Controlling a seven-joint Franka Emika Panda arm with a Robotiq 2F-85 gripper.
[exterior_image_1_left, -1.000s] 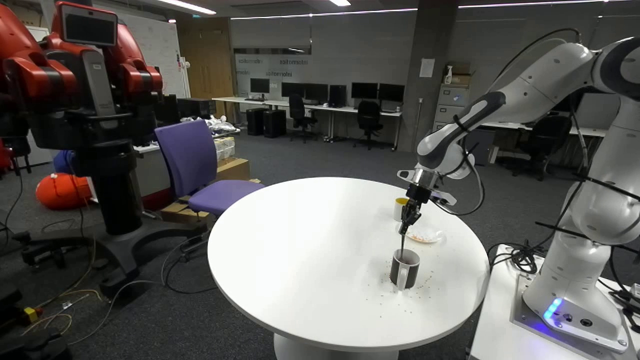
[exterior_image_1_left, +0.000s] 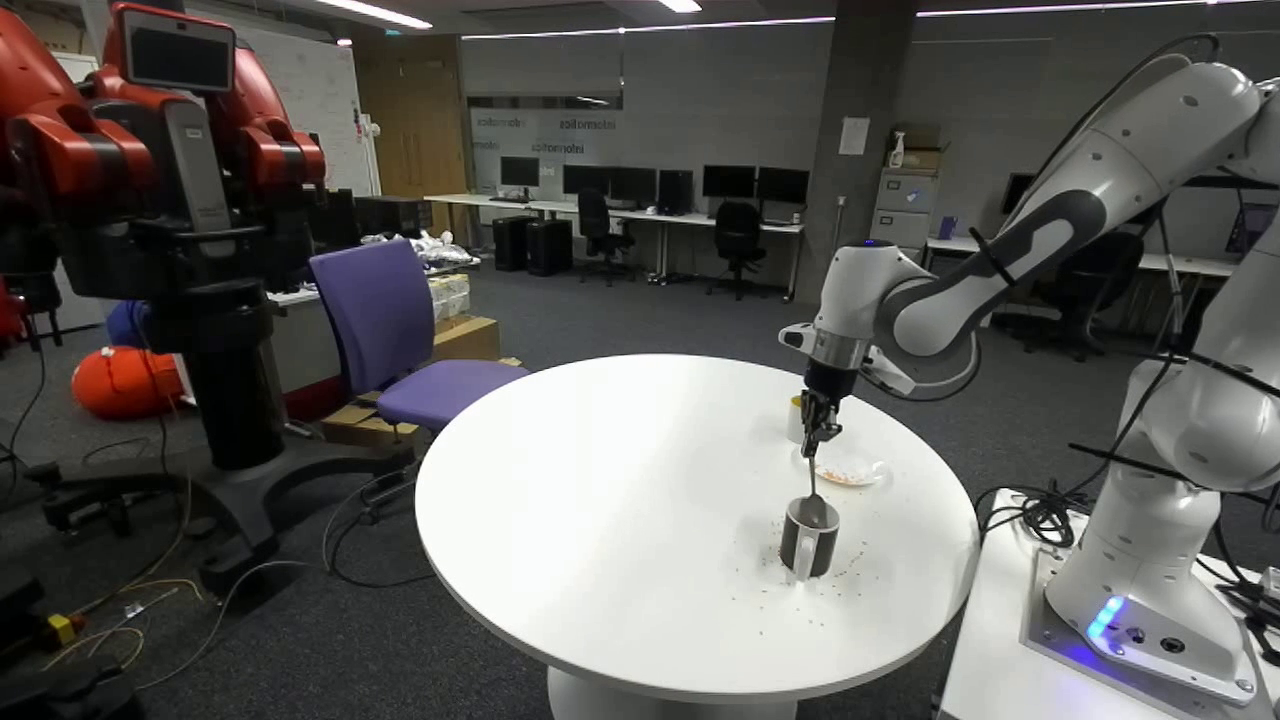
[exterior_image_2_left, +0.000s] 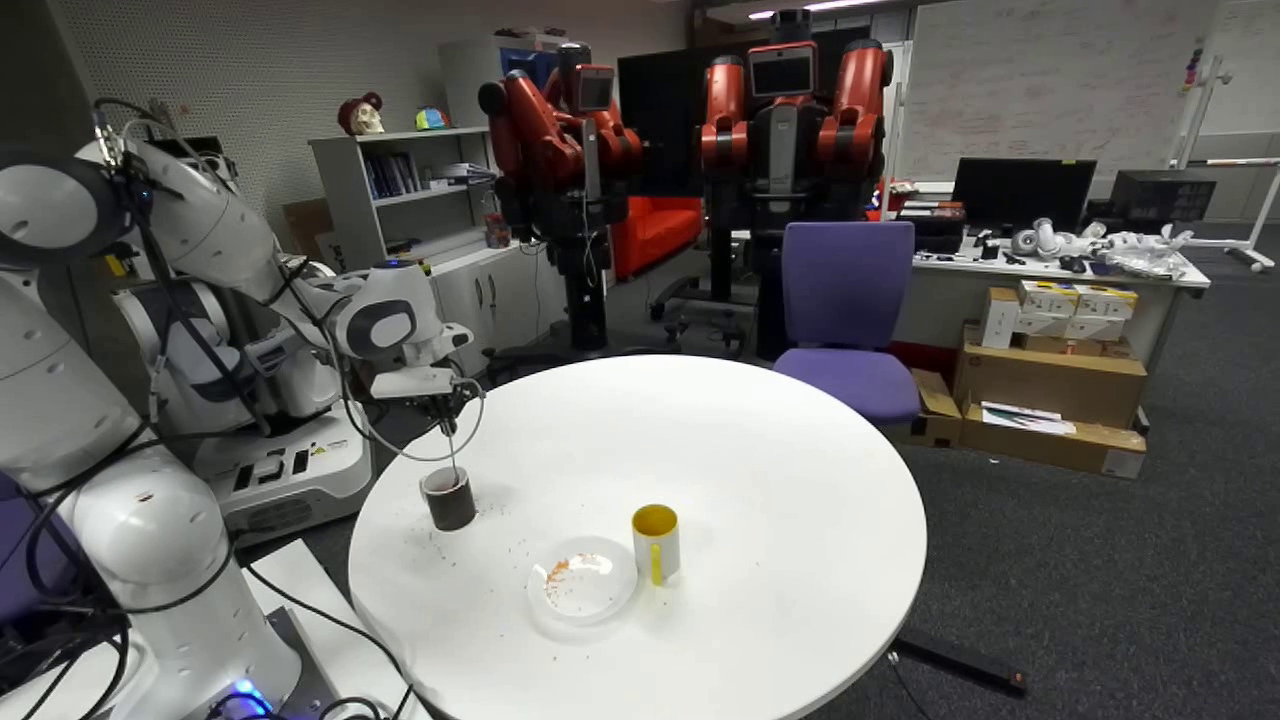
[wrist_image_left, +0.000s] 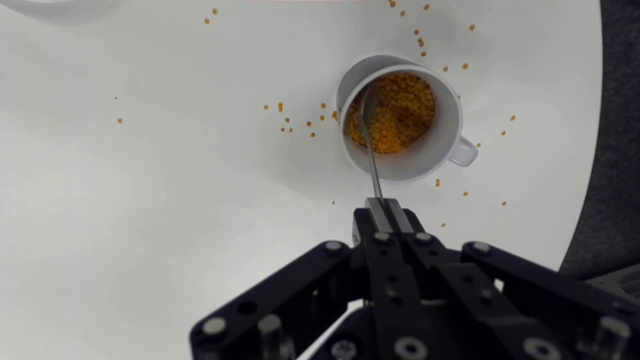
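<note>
Pinched between the fingertips of my gripper is the thin handle of a metal spoon (wrist_image_left: 373, 162). The spoon's bowl is down inside a dark-sided mug (exterior_image_1_left: 807, 538) with a white interior, over the orange grains (wrist_image_left: 408, 102) in it. Whether the bowl touches the grains is hard to tell. The mug stands upright, its handle toward the right in the wrist view. My gripper is above and beside the mug's rim. A clear plate (exterior_image_2_left: 584, 581) with a few orange grains lies apart from the mug, close to a yellow-lined white mug (exterior_image_2_left: 666, 552).
Loose grains (wrist_image_left: 288, 123) are scattered on the round white table (exterior_image_1_left: 600, 480) about the dark mug. In exterior view 1, the table's left half is clear. A purple chair (exterior_image_1_left: 396, 324) stands by the far-left edge.
My wrist has tipped to a more upright pose and risen slightly. The spoon, still in the gripper, now shows its bowl near the mug's rim. The mug has not moved.
</note>
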